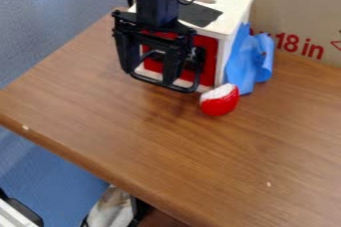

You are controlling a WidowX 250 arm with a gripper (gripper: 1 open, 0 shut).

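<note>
My black gripper (pixel 158 60) hangs in front of a white box (pixel 214 12) with a red front, at the upper middle of the wooden table. Its fingertips are low over the red front; whether it is open or shut is unclear. A red and white ball-like object (pixel 220 102) lies on the table just right of the box's front corner. A crumpled blue cloth (pixel 248 62) sits against the box's right side.
A cardboard box (pixel 300 12) stands behind at the right. The wooden table (pixel 160 161) is clear at the front and left. The table's left edge drops to a blue floor.
</note>
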